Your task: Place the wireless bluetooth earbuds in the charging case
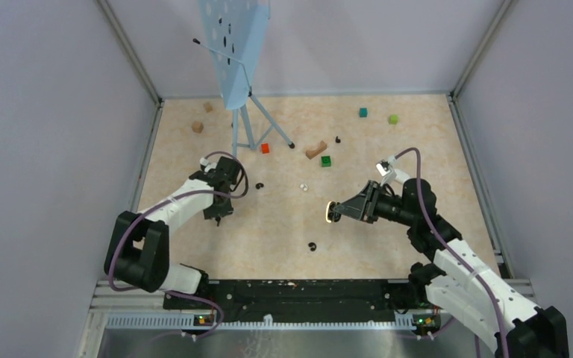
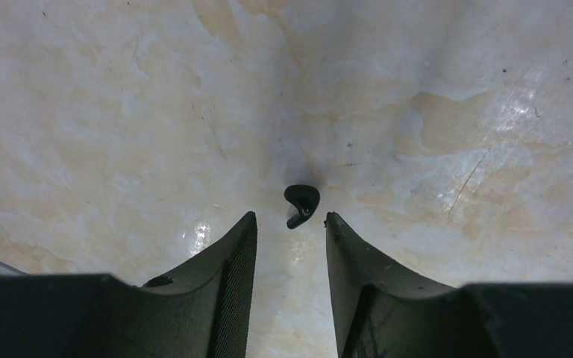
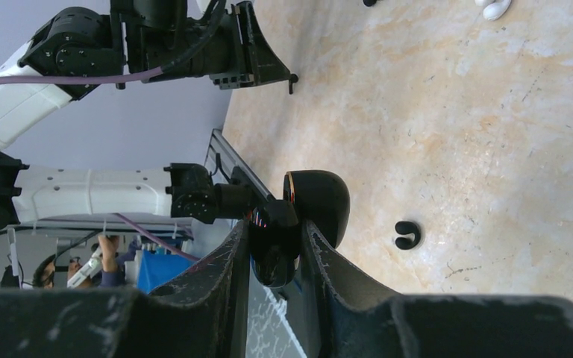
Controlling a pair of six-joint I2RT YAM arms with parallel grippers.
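Observation:
A black charging case with a gold-coloured rim is gripped by my right gripper, held at the right of centre in the top view. In the right wrist view the case's glossy rounded shell rises past the fingertips, appearing opened up. Over at the left, my left gripper points down with its fingers part open. A black earbud lies on the table beneath, seen between those fingertips, not gripped. Other black earbuds lie at the left centre and the front centre.
White earbuds lie mid-table. Farther back are a green cube, a brown curved block, a small black piece and a red cube. A blue stand rises at the back left. Table with a few black and white earbuds on it lies between the arms.

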